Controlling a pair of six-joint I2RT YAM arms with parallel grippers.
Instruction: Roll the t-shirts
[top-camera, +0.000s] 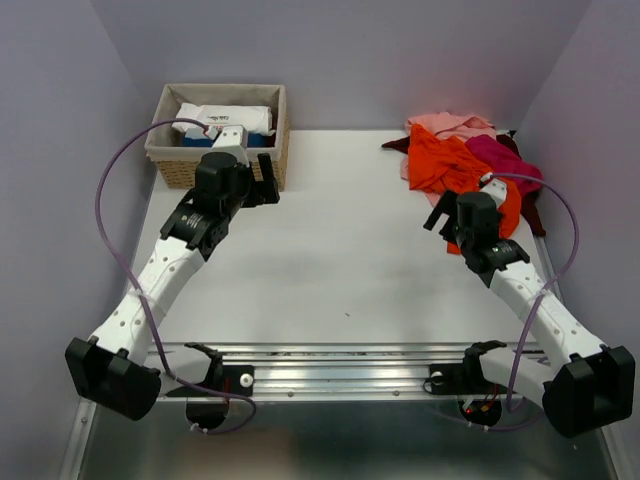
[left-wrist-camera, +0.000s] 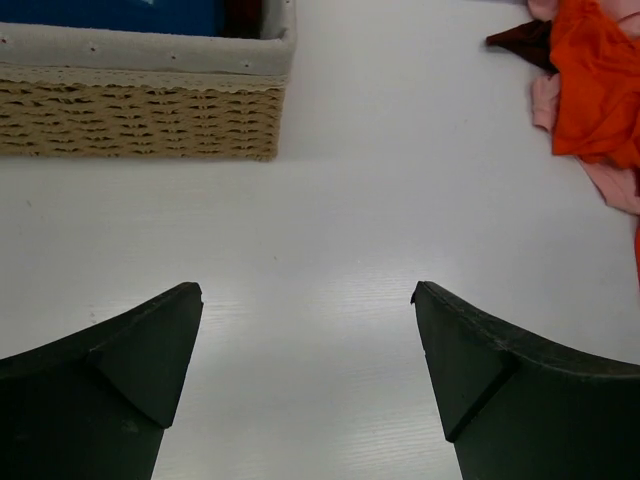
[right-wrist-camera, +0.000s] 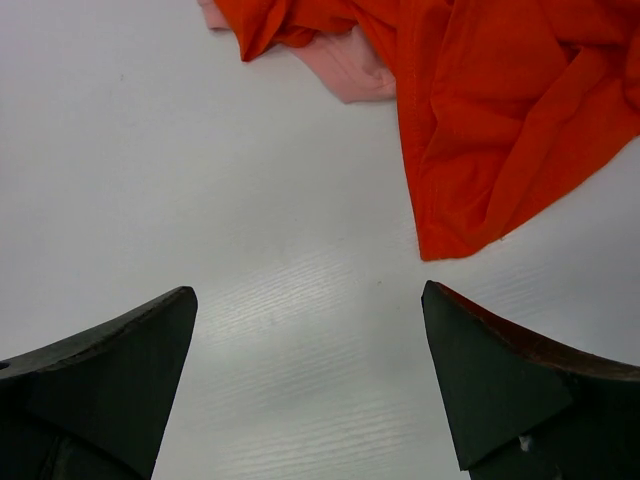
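A loose heap of T-shirts lies at the back right of the white table: an orange one (top-camera: 445, 165) (right-wrist-camera: 500, 120) on top, with pink (top-camera: 450, 124) (right-wrist-camera: 345, 70), magenta (top-camera: 505, 158) and dark brown (left-wrist-camera: 520, 40) fabric around it. My right gripper (top-camera: 436, 212) is open above the table by the orange shirt's lower edge, empty. My left gripper (top-camera: 263, 180) hangs open over the table just in front of the basket at the back left, with nothing between its fingers.
A wicker basket (top-camera: 180, 172) (left-wrist-camera: 140, 125) with a cloth liner holds white packages (top-camera: 240, 116) and something blue. The middle and front of the table (top-camera: 340, 270) are clear. Walls border the sides and back; a metal rail runs along the front edge.
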